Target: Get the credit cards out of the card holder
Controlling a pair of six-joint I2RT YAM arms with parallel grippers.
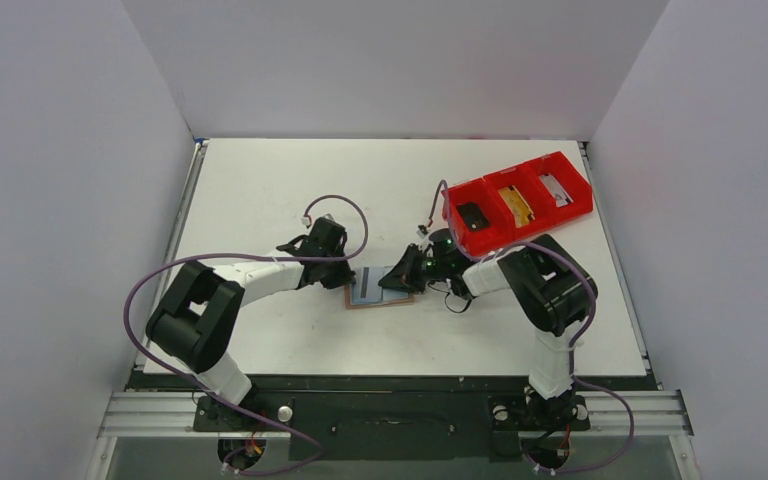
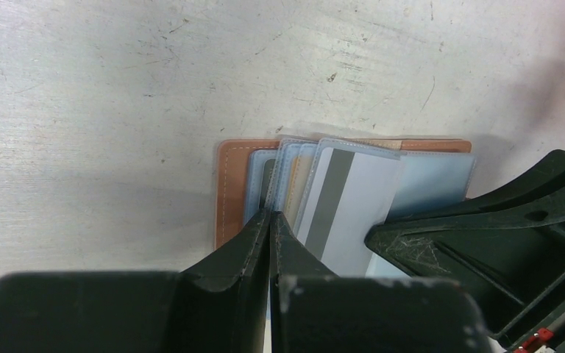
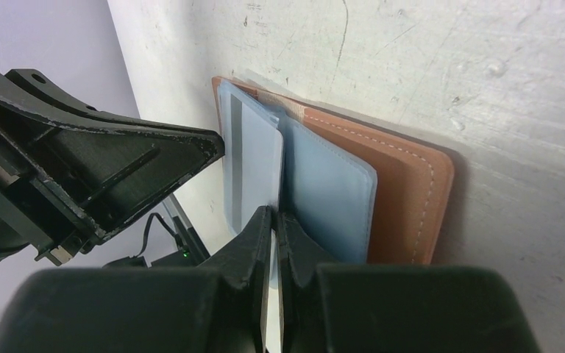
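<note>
The brown card holder (image 1: 380,305) lies open on the table, its clear bluish sleeves (image 3: 331,184) fanned between my two grippers. A white card with a grey stripe (image 2: 336,198) sits inside one sleeve. My left gripper (image 1: 348,282) is shut at the holder's left side, its fingertips (image 2: 259,228) against the sleeve edges; whether a thin sleeve is between them is hard to see. From the right, my right gripper is shut on the free edge of the card's sleeve, which runs in between its fingertips. The lower part of the sleeves is hidden behind the fingers.
A red tray (image 1: 578,178) with three compartments stands at the back right. It holds a black card (image 1: 472,216), a yellow card (image 1: 515,206) and a white card (image 1: 556,189). The table (image 1: 290,180) is bare at the back left and along the front.
</note>
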